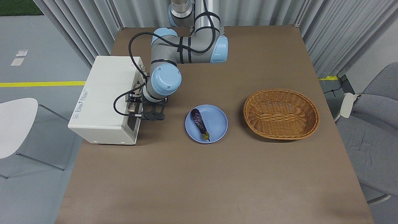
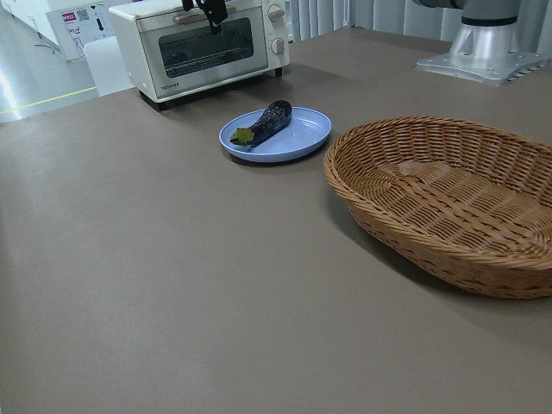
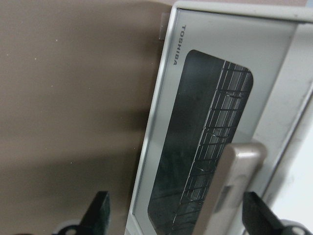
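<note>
The white toaster oven (image 1: 100, 97) stands at the left of the table, its glass door (image 3: 195, 122) closed and filling the right half of the wrist view. The door's handle (image 3: 225, 191) lies between the two black fingers of my gripper, which stand wide apart, one over the table side and one by the handle. In the left view the gripper is mostly cropped, hanging in front of the oven near its handle (image 2: 194, 15).
A blue plate (image 1: 218, 123) with an eggplant (image 1: 199, 123) lies right of the oven. A wicker basket (image 1: 280, 114) sits farther right. The front of the table (image 1: 212, 179) is clear.
</note>
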